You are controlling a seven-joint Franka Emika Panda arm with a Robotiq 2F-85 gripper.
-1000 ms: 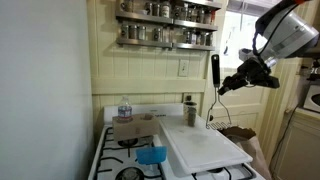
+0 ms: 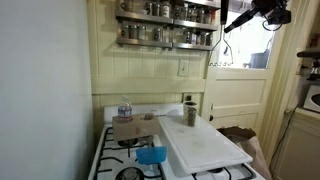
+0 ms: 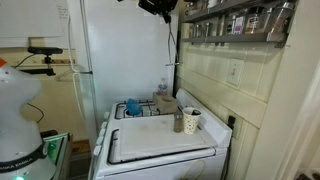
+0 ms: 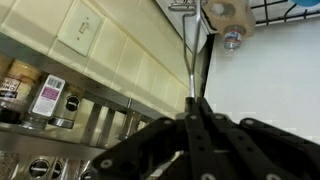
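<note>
A wire utensil like a masher (image 4: 192, 45), with a thin bent metal shaft and a dark handle, is held by my gripper. The fingers are shut around its handle end, and the wire part points away from the gripper in the wrist view. Exterior view 1 shows the black handle (image 2: 224, 13) high at the upper right, near the top edge. In exterior view 2, the thin wire (image 3: 172, 45) hangs below the arm, well above the stove and touching nothing visible. The exact contact between fingers and handle is hidden.
A white board (image 2: 205, 148) covers the stove's right side, with a patterned cup (image 3: 192, 120) and a shaker (image 3: 178, 122) on it. A blue item (image 2: 151, 155), a brown box (image 2: 135, 129) and a bottle (image 2: 125, 106) stand left. Spice shelves (image 2: 165, 44) line the wall.
The arm has risen steadily, carrying the utensil up from just above the board's right side to near the top of the view. Items on the stove stayed put.
</note>
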